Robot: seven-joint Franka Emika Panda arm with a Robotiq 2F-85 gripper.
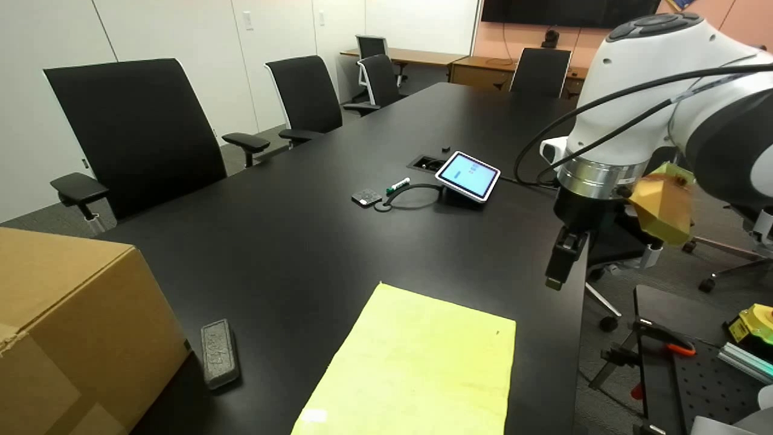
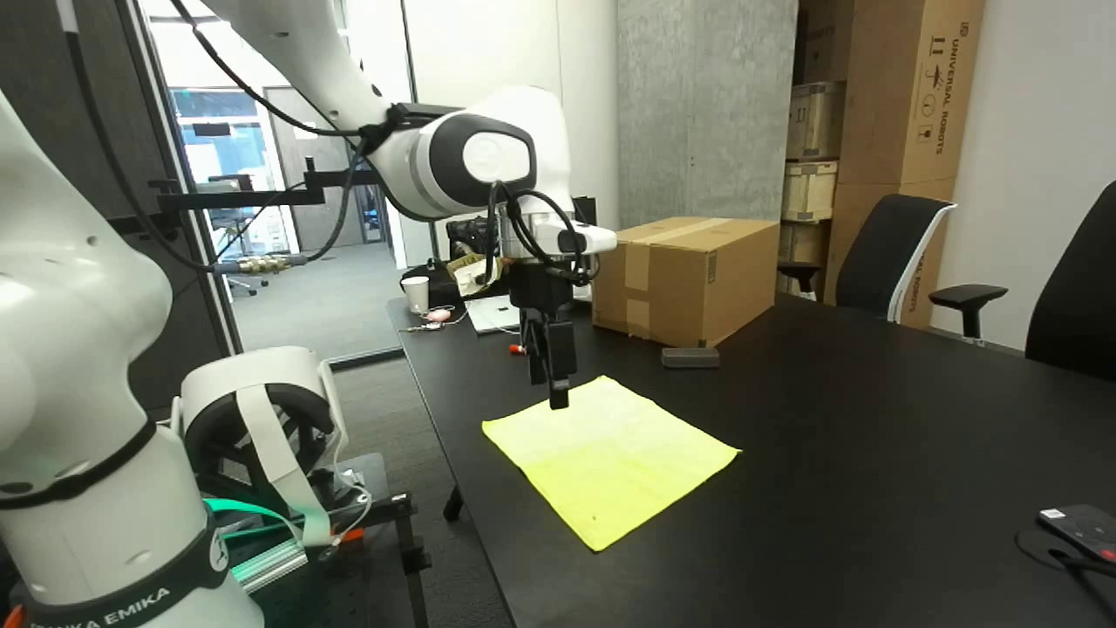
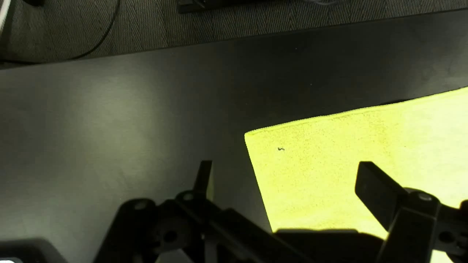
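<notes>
A yellow cloth (image 1: 420, 362) lies flat on the dark table, its corner with a small dark mark showing in the wrist view. My gripper is open, its two black fingers wide apart and nothing between them. In the wrist view one finger (image 3: 203, 180) appears over bare table and the other over the cloth (image 3: 316, 175). From the first exterior view, the gripper (image 1: 555, 281) hangs above the table near its right edge. The second exterior view has the gripper (image 2: 559, 399) in front of the cloth's far part (image 2: 617, 460), apparently above the surface.
A dark eraser-like block (image 1: 219, 353) lies beside a cardboard box (image 1: 80, 333). Further up the table are a tablet (image 1: 468, 176), a green-and-white marker (image 1: 398, 185) and a small dark device (image 1: 366, 198). Bare table surrounds the cloth.
</notes>
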